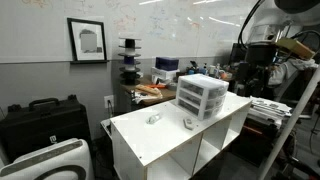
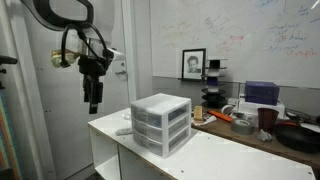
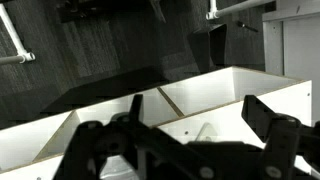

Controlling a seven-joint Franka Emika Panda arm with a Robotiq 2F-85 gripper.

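My gripper is open, its two dark fingers wide apart at the bottom of the wrist view, with nothing seen between them. In exterior view 2 the gripper hangs in the air to the left of the white-topped cabinet, clear of everything on it. A clear plastic drawer unit with a white frame and three stacked drawers stands on the cabinet top. It appears shut. Small pale objects lie near it: one grey-white item and another white one, both too small to identify.
Below the gripper, the wrist view shows the cabinet's open white compartments and dark floor. Behind the cabinet a wooden table holds a dark tiered rack, a purple-blue box and a black pan. The cabinet's right part is bare.
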